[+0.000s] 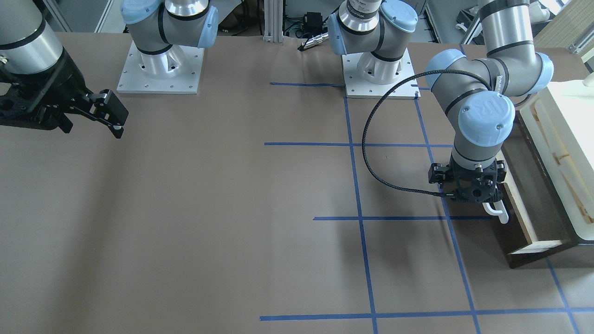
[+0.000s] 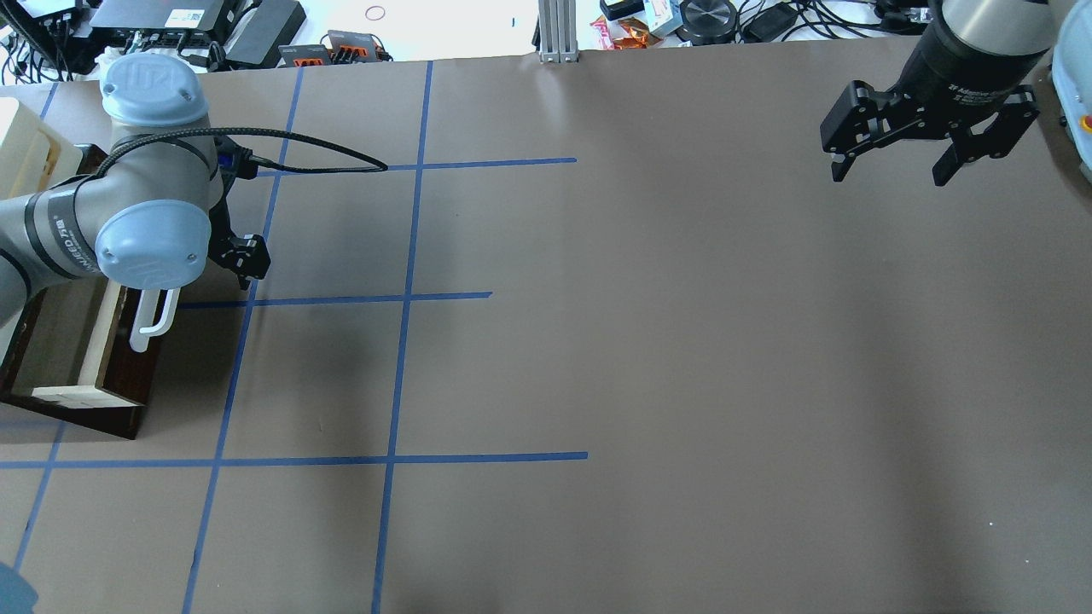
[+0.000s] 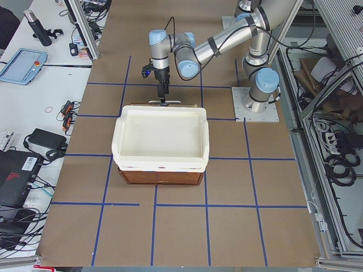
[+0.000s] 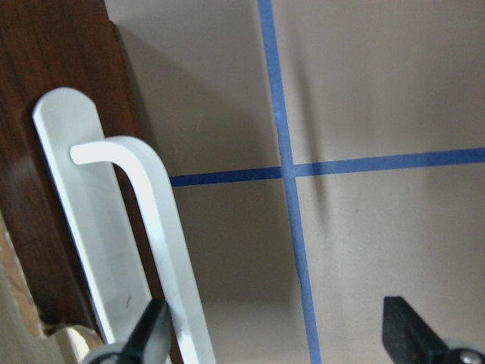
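My gripper point(image 1: 466, 181) hangs at the front of a dark wooden drawer box, over its white handle point(image 2: 153, 322). In the left wrist view the handle point(image 4: 167, 227) runs along the dark drawer front, one fingertip point(image 4: 151, 334) against or beside its bar and the other finger point(image 4: 413, 341) well apart over the table, so the fingers stand open. The drawer point(image 1: 520, 214) is pulled part way out, its pale wooden inside visible. A cream tray point(image 3: 160, 139) sits on top of the box.
A second robot gripper point(image 2: 926, 128) stands at the far side, away from the box. The table with blue tape lines is clear in the middle. Other arm bases point(image 1: 378, 75) stand at the back.
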